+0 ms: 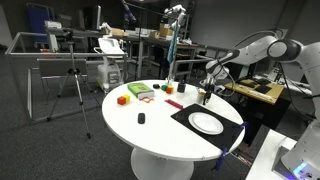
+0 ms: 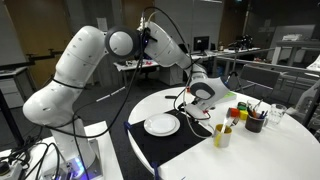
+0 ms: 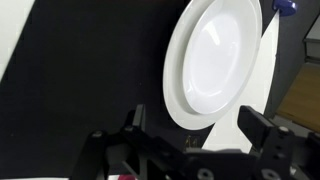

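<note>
A white oval-looking plate [image 1: 206,123] lies on the black mat [image 1: 184,117] on the round white table. In the wrist view the plate [image 3: 222,55] fills the upper right, with its raised rim whole on the near side and its far end cut off by the frame's top edge. My gripper is open, its two dark fingers wide apart with nothing held between them. From exterior view 2, the gripper [image 2: 192,98] hangs above the table beyond the plate [image 2: 162,124], apart from it.
A yellow cup [image 2: 222,136] and a dark container of utensils [image 2: 254,120] stand beside the mat. A green box [image 1: 142,89], an orange block [image 1: 123,100] and a dark oblong object [image 1: 141,118] sit farther left. The table's front left is mostly bare.
</note>
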